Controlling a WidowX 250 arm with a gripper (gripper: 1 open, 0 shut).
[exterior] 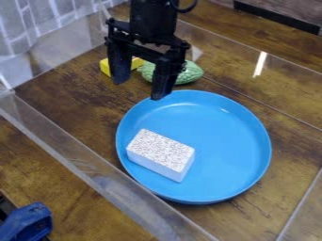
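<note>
The black gripper (141, 73) hangs at the top centre, above and behind the blue plate, its two fingers spread wide apart with nothing seen between them. A white speckled block (160, 153) rests on the blue plate (228, 141), left of its middle. Partly behind the gripper are a green vegetable-like object (179, 73) and a small yellow object (112, 66).
A wooden table (63, 99) surrounds the plate, with clear room to the right and left. A clear plastic edge runs diagonally across the lower left. A blue object (25, 223) lies in the bottom left corner.
</note>
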